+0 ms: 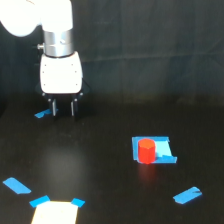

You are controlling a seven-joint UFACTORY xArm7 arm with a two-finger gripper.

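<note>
A small red block point(147, 151), perhaps cylindrical, stands on a light-blue patch bordered with blue tape point(167, 160), right of centre. High at the left, my white gripper point(63, 107) points downward, well apart from the red block. Its two dark fingers are separated, and nothing shows between them. At the bottom edge lies a cream-coloured square point(54, 214), partly cut off by the frame, with blue tape at its corners.
Blue tape strips lie on the dark table at the left point(16, 186) and the lower right point(187, 195). Another bit of tape point(42, 113) is beside the gripper. The table's middle looks clear.
</note>
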